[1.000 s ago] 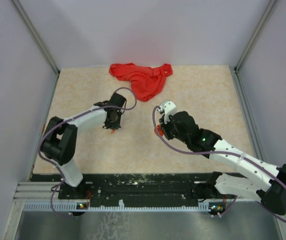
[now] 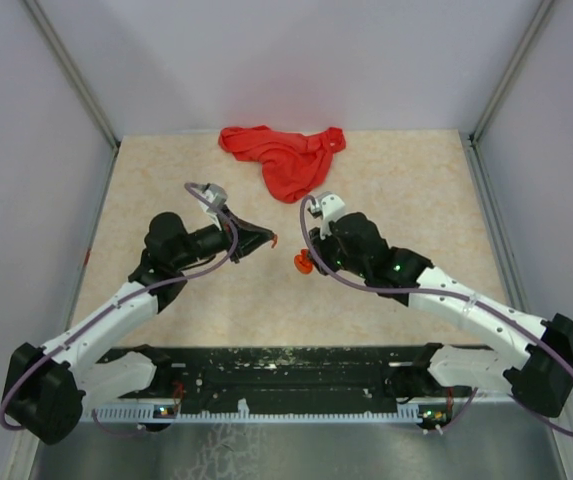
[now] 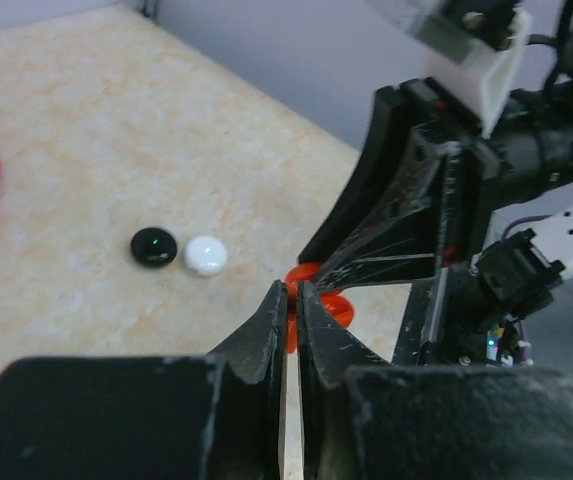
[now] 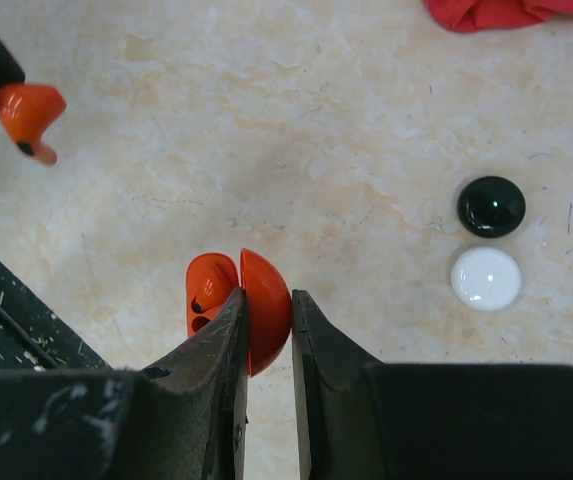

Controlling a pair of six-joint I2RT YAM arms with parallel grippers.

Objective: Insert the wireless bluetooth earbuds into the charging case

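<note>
My left gripper (image 2: 268, 238) is shut on a small orange earbud (image 4: 28, 108), held left of the case. My right gripper is shut on the open orange charging case (image 4: 264, 310), which shows orange inner compartments and hangs at the middle of the table. In the left wrist view the earbud (image 3: 292, 320) lines up in front of the case (image 3: 337, 312), with a gap between them in the top view.
A red cloth (image 2: 291, 160) lies at the back. A black puck (image 4: 491, 206) and a white puck (image 4: 485, 278) sit on the table (image 2: 136, 210) beyond the case. The table's dark front edge is below both arms.
My left gripper has risen from lower over the left of the table and moved right toward the case with the earbud. My right gripper with the case has shifted slightly left.
</note>
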